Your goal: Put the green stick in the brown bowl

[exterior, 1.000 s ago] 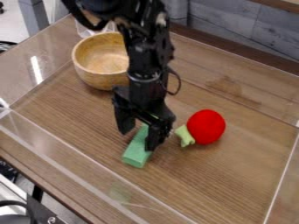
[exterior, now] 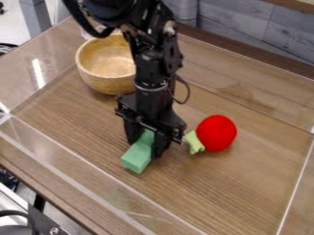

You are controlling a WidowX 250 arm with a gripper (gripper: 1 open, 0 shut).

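Observation:
The green stick (exterior: 138,158) slants near the front middle of the table, its upper end between the fingers of my gripper (exterior: 149,144). My black gripper is shut on it from above. The stick's lower end stays in sight; the upper end is partly hidden by the fingers. Whether it touches the tabletop I cannot tell. At the back left stands the brown bowl (exterior: 103,77), wide and round, with its right rim partly behind my arm.
A red ball (exterior: 216,132) and a small pale green piece (exterior: 193,142) lie close to the right of my gripper. Bare wooden table (exterior: 61,128) spreads to the left, and the right side is mostly clear. A low wall (exterior: 263,32) borders the back right.
My gripper was spread above the stick; now it is closed around its upper end. Since about a second ago the stick has shifted slightly left. Bowl and ball have stayed put.

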